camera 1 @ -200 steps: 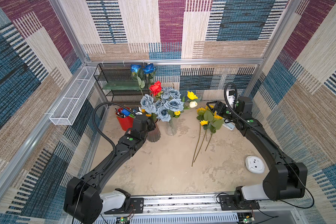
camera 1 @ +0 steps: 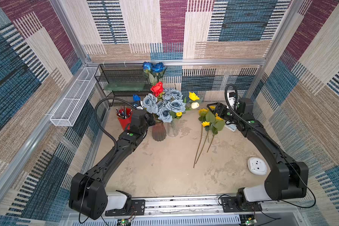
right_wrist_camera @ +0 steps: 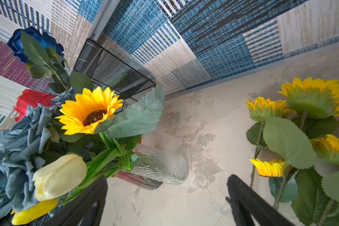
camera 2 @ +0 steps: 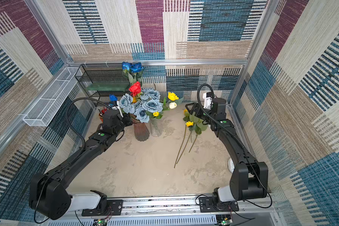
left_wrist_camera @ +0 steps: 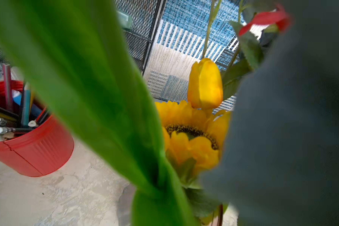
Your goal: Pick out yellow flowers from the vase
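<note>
My left gripper [camera 1: 150, 119] is among the bouquet at the dark vase [camera 1: 158, 131]; it is shut, with nothing seen held, its tips hidden by foliage. In the left wrist view a yellow tulip [left_wrist_camera: 205, 82] and sunflower [left_wrist_camera: 190, 148] are close ahead, behind a leaf and a blurred grey shape. A clear vase [camera 1: 172, 128] holds a sunflower [right_wrist_camera: 90, 111], white tulip [right_wrist_camera: 58, 175] and blue roses [camera 1: 175, 105]. My right gripper stands open right of them, above several sunflowers [right_wrist_camera: 267, 167] lying on the table.
A red pen cup [left_wrist_camera: 39, 150] is at the left, before a mesh shelf [camera 1: 124, 84]. A white mesh basket [camera 1: 71, 101] hangs on the left. A white device [camera 1: 256, 165] lies at right. The front middle of the table is clear.
My left arm has moved slightly up and back among the flowers, and the upright blue roses shifted right and up. The right arm is nearly still.
</note>
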